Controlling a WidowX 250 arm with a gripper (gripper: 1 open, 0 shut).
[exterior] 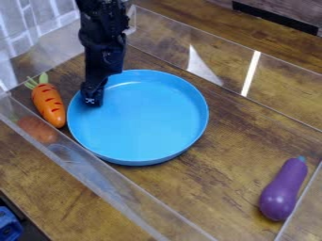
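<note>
A black gripper (pixel 93 87) reaches down from the top, its tip low at the upper-left rim of a blue plate (pixel 138 122). Whether it is open or shut, or holds the rim, I cannot tell. An orange toy carrot (pixel 48 103) with green leaves lies just left of the plate. A purple toy eggplant (pixel 284 188) lies at the lower right.
Clear low walls border the wooden surface (pixel 214 188). Bare wood is free between the plate and the eggplant and at the upper right. A small blue object (pixel 7 224) shows outside the wall at the bottom left.
</note>
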